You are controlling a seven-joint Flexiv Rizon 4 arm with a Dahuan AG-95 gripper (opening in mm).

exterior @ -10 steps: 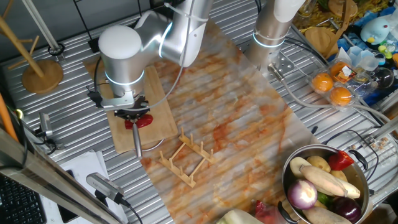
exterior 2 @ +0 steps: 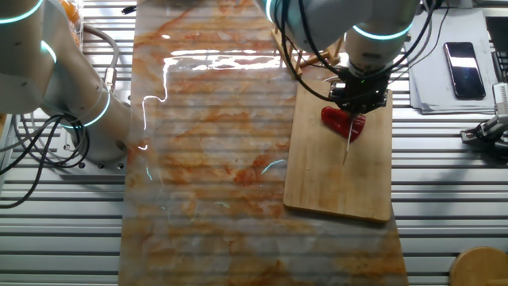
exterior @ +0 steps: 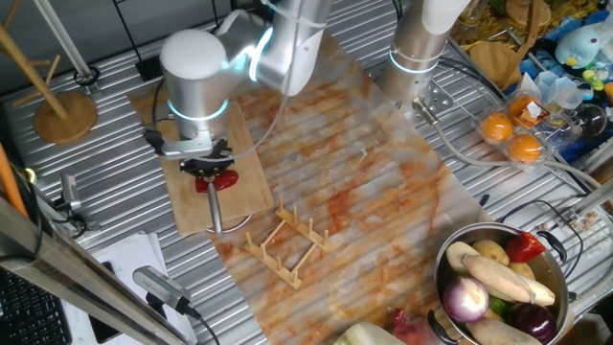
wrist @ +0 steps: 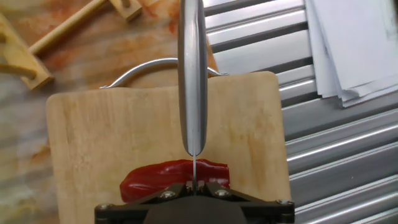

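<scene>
A knife with a grey metal handle [wrist: 193, 81] is gripped at its blade, which shows edge-on as a thin line running into my gripper. The handle points away from the gripper, over the far edge of the wooden cutting board [wrist: 255, 130]. A glossy red pepper [wrist: 146, 182] lies across the board, under the blade; the fingers hide part of it. Exterior view 1 has the gripper [exterior: 207, 165] low over the board, close by the pepper [exterior: 226, 180]. From the other side, the blade [exterior 2: 348, 144] crosses the pepper's end. Whether it has cut in, I cannot tell.
A wooden peg rack [exterior: 287, 251] stands beside the board on the marbled sheet [exterior: 374, 211]. The pot [exterior: 442, 278] of vegetables is at the front right. Papers and a phone [exterior 2: 464, 70] lie beyond the board. The sheet's middle is clear.
Compared with about a second ago, the arm and knife have moved slightly right and up in exterior view 1. The pepper has shifted a little the same way.
</scene>
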